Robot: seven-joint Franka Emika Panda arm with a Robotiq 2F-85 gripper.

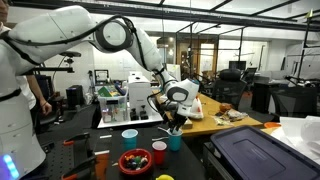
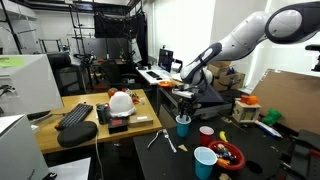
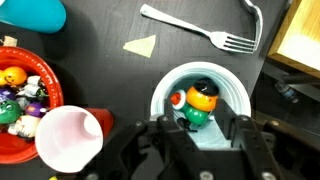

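A light blue cup [image 3: 161, 97] stands directly under my gripper in the wrist view. Inside its rim sits a small toy [image 3: 204, 97] with orange, red and green parts. The dark fingers [image 3: 227, 119] are spread apart at the near side of the cup, and nothing shows clamped between them. From outside, the gripper [image 1: 179, 122] points down at the mouth of the blue cup [image 1: 174, 143]. Exterior view 2 also has the gripper [image 2: 184, 110] just over that cup [image 2: 183, 129]; the toy is hidden there.
A red cup [image 1: 159, 153], another blue cup [image 1: 130, 139] and a red bowl [image 1: 121, 164] of small toys stand close by. A fork [image 3: 205, 31] and a pale triangular scrap [image 3: 141, 46] lie on the dark table. A large dark lid [image 1: 260, 160] lies to the right.
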